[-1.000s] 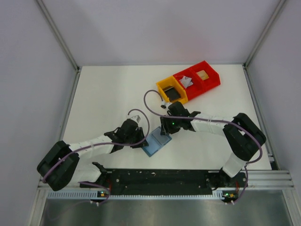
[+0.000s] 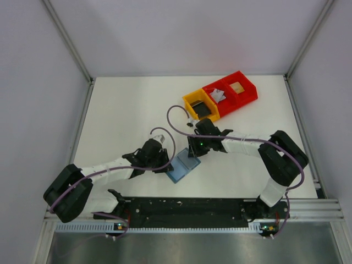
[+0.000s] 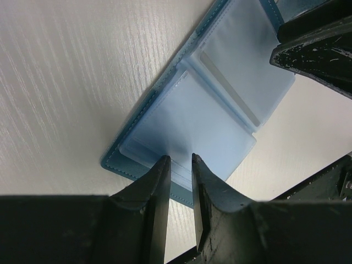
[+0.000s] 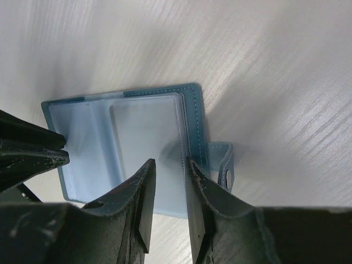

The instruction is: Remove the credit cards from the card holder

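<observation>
The blue card holder (image 2: 182,165) lies opened flat on the table between my two arms. Its stitched border and pale, see-through pockets (image 3: 190,124) fill the middle of the left wrist view; whether cards are inside is hard to tell. At one end, my left gripper is just over the card holder's edge. Over the opposite end, my right gripper stands part open, its fingertips straddling the pocket (image 4: 148,129) close to the stitched border. Nothing shows gripped there. A strap tab (image 4: 220,157) sticks up beside the right fingers.
At the back of the table stand a yellow bin (image 2: 187,100) with a dark item in it and a red divided bin (image 2: 248,88). Both grippers are close together over the holder. The table's left and right areas are clear.
The right arm has shifted very slightly leftward. The left arm and the card holder look almost unchanged.
</observation>
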